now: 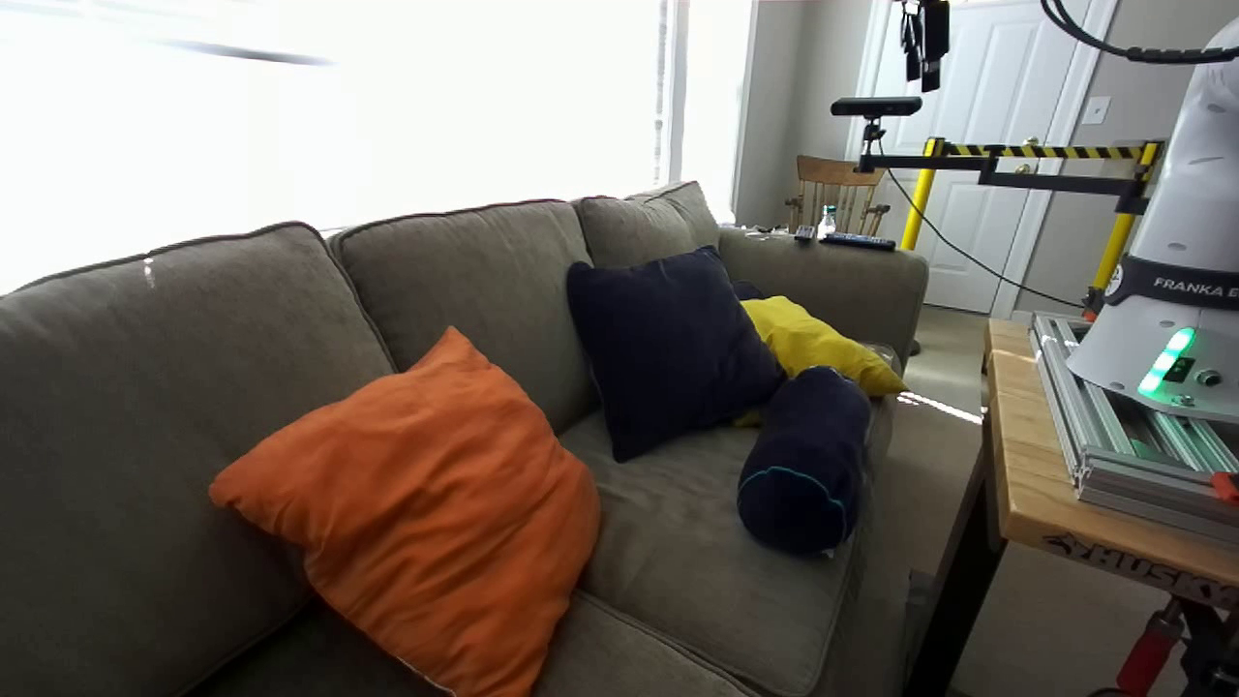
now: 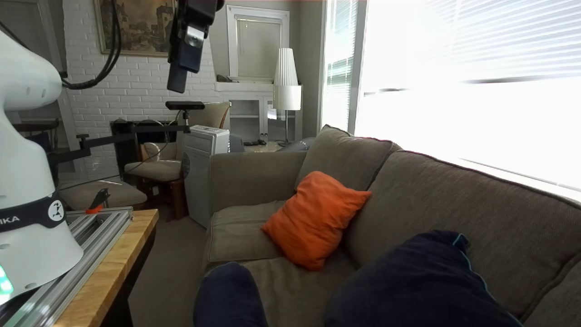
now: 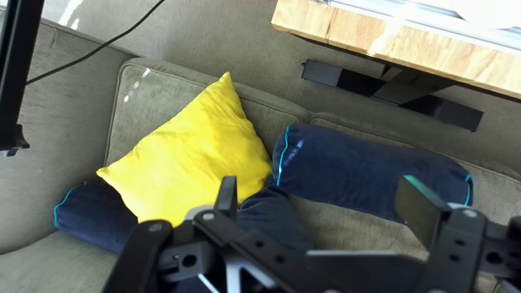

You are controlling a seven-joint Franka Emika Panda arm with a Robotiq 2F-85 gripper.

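High over the grey-brown couch (image 1: 697, 592) hangs my gripper, open, its two fingers wide apart with nothing between them. Below it in the wrist view lie a yellow pillow (image 3: 195, 151) and a navy bolster (image 3: 361, 168) with turquoise piping. In exterior view 1, an orange pillow (image 1: 430, 511) leans on the backrest at the left. A square navy pillow (image 1: 679, 348) leans on the backrest between the orange and yellow ones. The wrist view also has a second navy bolster (image 3: 93, 212) partly under the yellow pillow.
A wooden table (image 1: 1034, 453) carrying the arm's base stands in front of the couch. A camera on a black bar (image 2: 114, 139) reaches out over the couch's far side, with a cable (image 3: 97, 49) hanging from it. Remotes (image 1: 857, 242) lie on the armrest.
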